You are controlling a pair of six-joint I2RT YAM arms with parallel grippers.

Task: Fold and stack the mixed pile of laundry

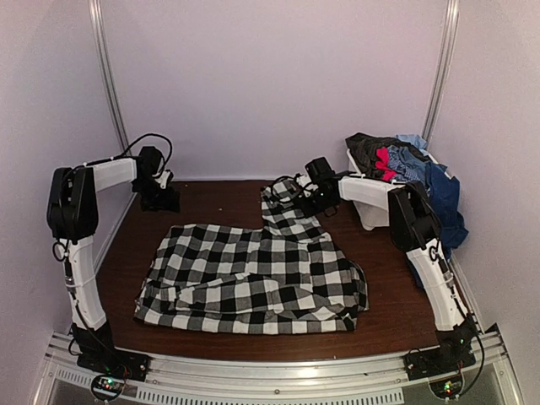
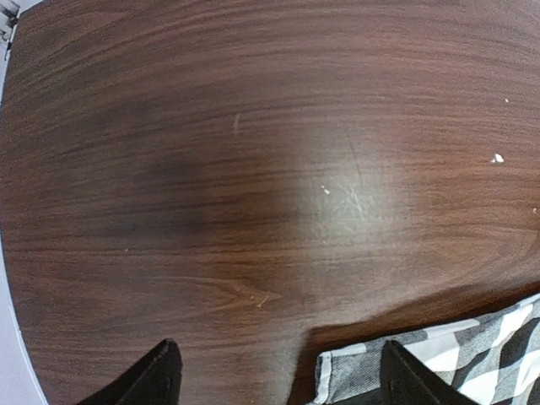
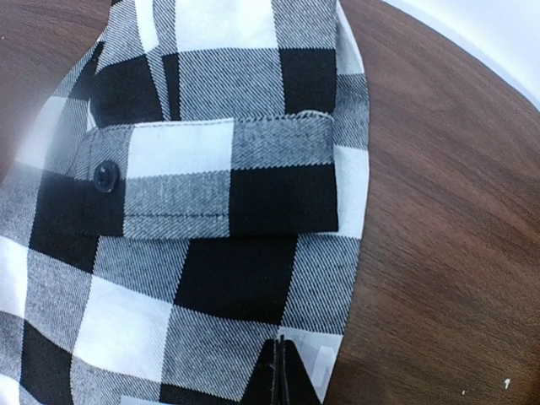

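Note:
A black-and-white checked shirt (image 1: 228, 261) lies spread over the front and middle of the table, with wrinkles along its near side. One sleeve (image 1: 289, 221) reaches toward the back. Its buttoned cuff (image 3: 177, 177) shows close up in the right wrist view. My right gripper is shut with its tips together, over the sleeve near its right edge, and no cloth shows pinched between them. At the back left, my left gripper stands open above bare table; a corner of the shirt appears beneath its right finger (image 2: 409, 380).
A white basket (image 1: 371, 216) heaped with mixed clothes (image 1: 392, 156) stands at the back right, dark blue garments (image 1: 445, 207) hanging over its side. Bare table (image 1: 219, 202) lies between the two grippers, behind the shirt.

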